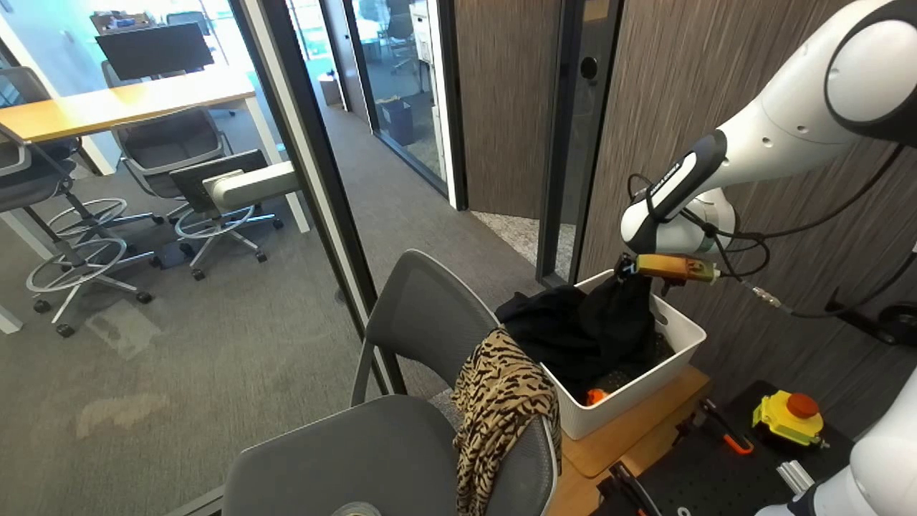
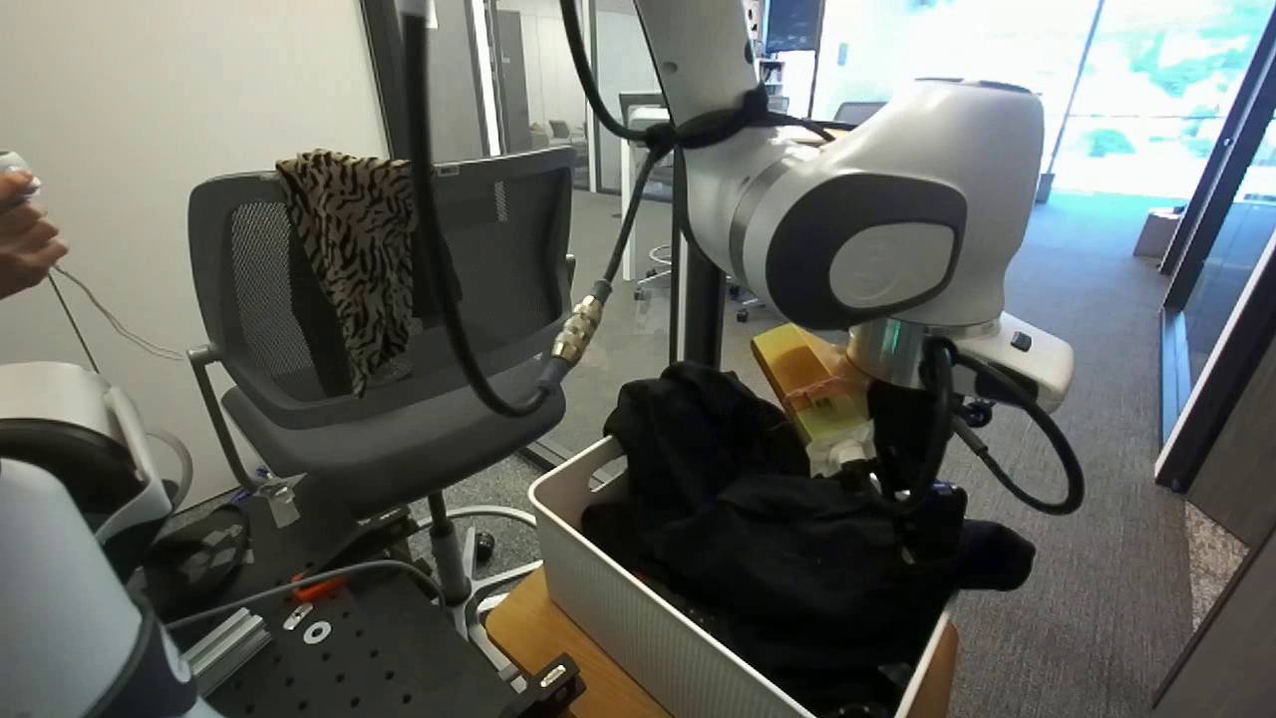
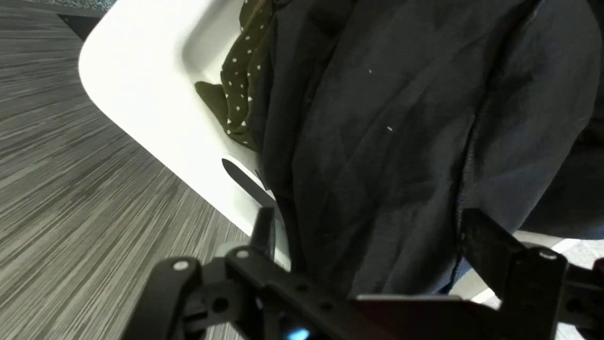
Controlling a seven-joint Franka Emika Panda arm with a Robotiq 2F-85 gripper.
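Note:
A heap of black cloth [image 1: 612,325] fills much of the white basket [image 1: 632,397] and drapes over its far rim. My gripper [image 1: 629,268] is at the cloth's raised peak, by the basket's wall-side edge. In the wrist view the open gripper has its fingers [image 3: 263,232] wide apart, with the dark fabric [image 3: 385,147] stretching between and beyond them. One finger is near the basket's handle slot; the other overlaps the cloth by a seam. Whether either finger touches the fabric I cannot tell.
An olive dotted cloth [image 3: 240,85] lies in the basket's corner. Beside the basket stands a grey chair [image 1: 430,318] with a tiger-striped cloth [image 1: 507,404] over its back. A yellow emergency-stop box [image 1: 789,418] is on the black plate. The wooden wall is close by.

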